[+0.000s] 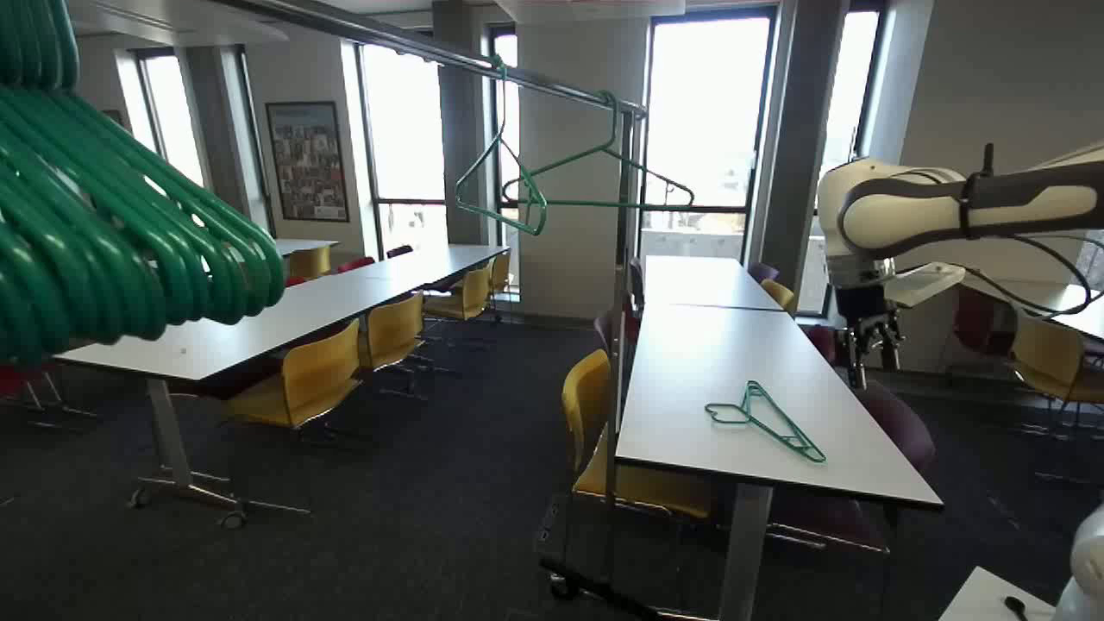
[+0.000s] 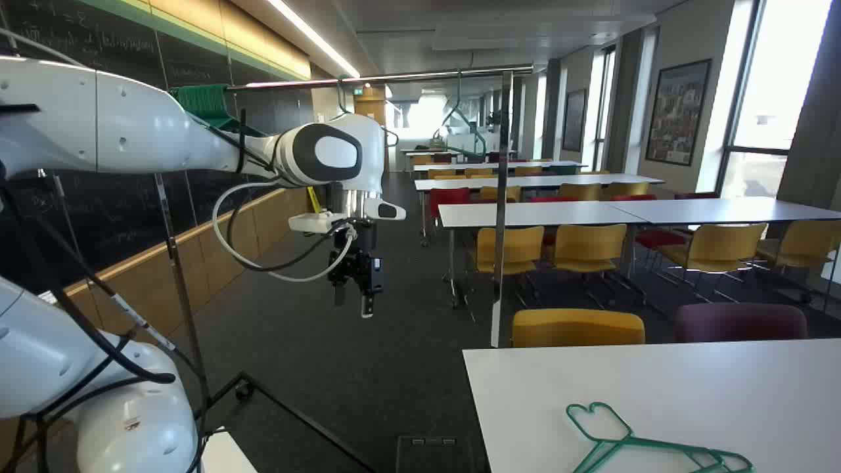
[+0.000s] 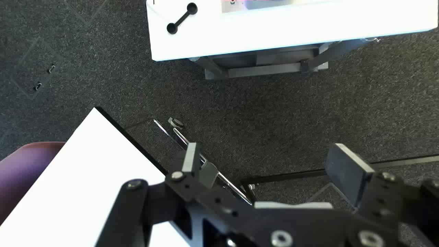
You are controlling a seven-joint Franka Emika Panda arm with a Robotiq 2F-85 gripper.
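Note:
My gripper stands wide open in the wrist view, pointing down over bare floor with nothing between its fingers. Two overlapping green hangers lie flat on the near white table; in exterior view 2 the same hangers are cut off by the bottom edge. The gripper (image 2: 353,303) hangs well apart from them, off to the left of that table in exterior view 2. Two green hangers dangle from the metal rail (image 1: 559,86): one turned edgewise (image 1: 501,212), the other wider (image 1: 621,203) near the rail's end post.
A dense bunch of green hangers (image 1: 114,228) fills the left of exterior view 1. The rack's upright post (image 2: 502,213) stands by the white table (image 2: 709,378). A purple chair (image 3: 28,168) sits beside the table. The robot's white base table (image 3: 288,26) lies across open floor.

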